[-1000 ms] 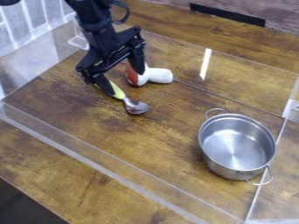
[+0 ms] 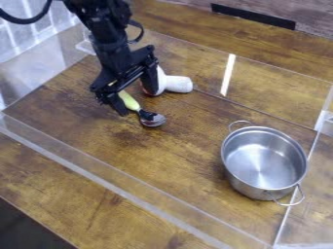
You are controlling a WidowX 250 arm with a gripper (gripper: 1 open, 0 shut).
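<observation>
My black gripper [image 2: 130, 75] reaches down from the upper left, its fingers open, over a spoon with a pale yellow-green handle [image 2: 128, 103] and a metal bowl end [image 2: 152, 120]. Just behind and right of the gripper lies a white cylindrical object [image 2: 174, 84] with some red on it, partly hidden by the fingers.
A large steel pot [image 2: 260, 160] with wire handles stands at the right. The wooden table [image 2: 117, 185] is clear in the front and left, bounded by transparent panels.
The gripper has shifted slightly left and down toward the spoon's handle, and its shape has turned a little. The spoon and pot look unmoved.
</observation>
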